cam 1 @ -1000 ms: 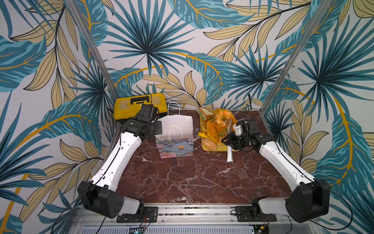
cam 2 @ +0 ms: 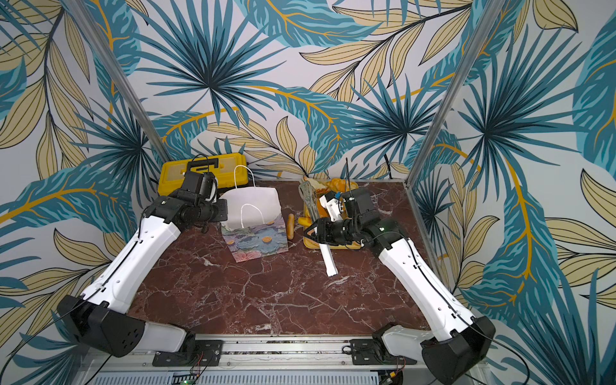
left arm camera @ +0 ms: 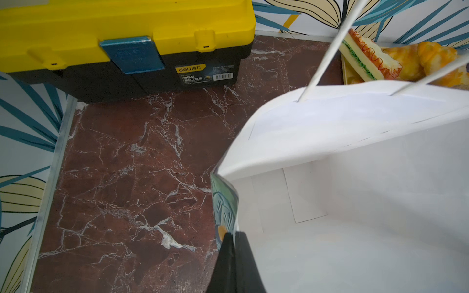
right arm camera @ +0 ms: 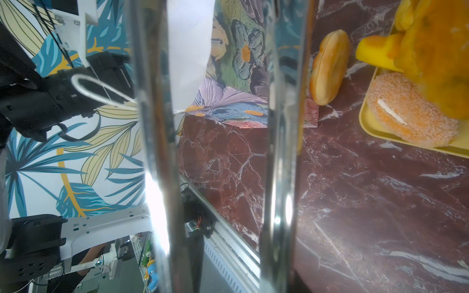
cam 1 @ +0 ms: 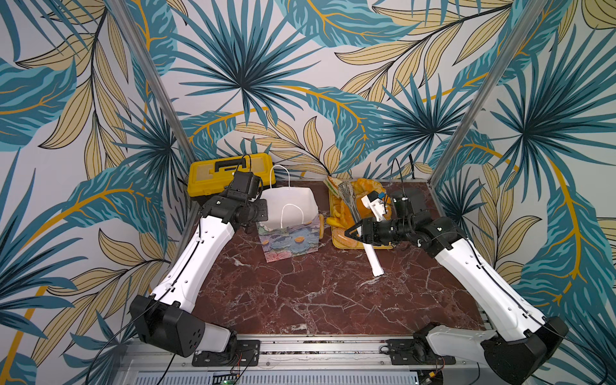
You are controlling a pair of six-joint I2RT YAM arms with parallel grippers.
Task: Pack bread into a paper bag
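Observation:
The paper bag (cam 1: 288, 242), floral outside and white inside, stands with its mouth spread. My left gripper is shut on its near left rim. In the right wrist view, the metal tongs (right arm camera: 282, 161) have their arms apart, with no bread visible between them. My right gripper (cam 1: 356, 232) is around these white-handled tongs, over the near part of the yellow bread tray (cam 1: 356, 246). A golden bread piece (right arm camera: 329, 68) lies on the table between bag and tray. On the tray are a sesame bun (right arm camera: 415, 112) and other breads, partly hidden by the tongs and right arm.
A yellow toolbox (cam 1: 208, 176) sits behind the bag to the left. The table's marble-patterned front (cam 1: 308, 298) is bare. The bag's white handles (cam 2: 240, 176) stand up over its mouth.
The right gripper and tongs have moved left. The orange ring-shaped bread seen at the tongs' tips has left that spot, and a golden piece now shows beside the bag. The bag has turned slightly.

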